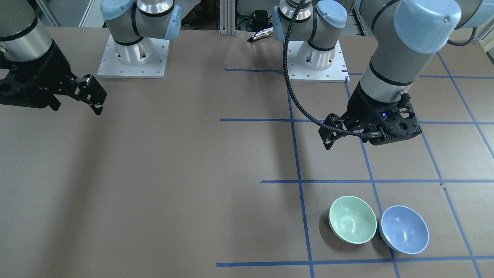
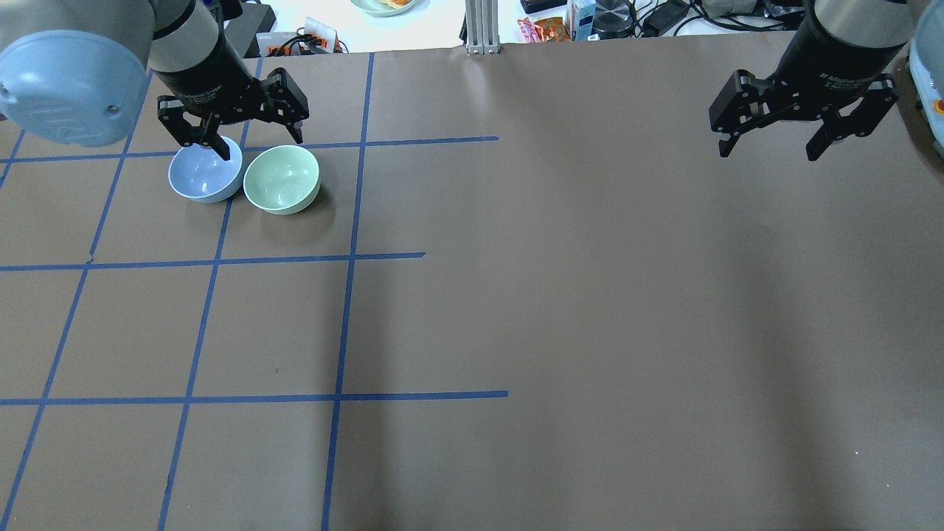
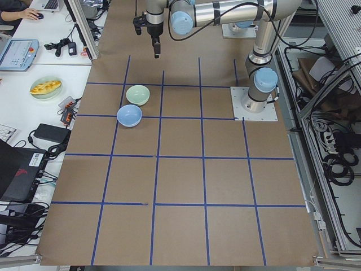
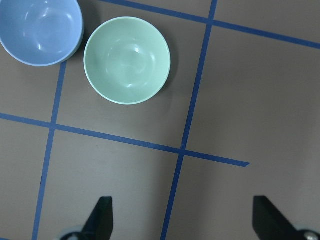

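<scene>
Two small empty bowls stand on the taped grid: a pale green bowl [image 1: 352,219] [image 3: 137,95] [image 2: 281,180] [image 4: 127,60] and a light blue bowl [image 1: 403,229] [image 3: 129,115] [image 2: 204,174] [image 4: 41,27], side by side. My black gripper hangs above the table, with the bowls toward the top of the left wrist view. Its two fingertips are wide apart at the bottom corners of that view, with nothing between them.
A second arm's gripper [image 2: 770,146] hangs at the right of the top view. Arm bases stand on white plates [image 1: 132,69]. Most of the table [image 2: 575,310] is clear.
</scene>
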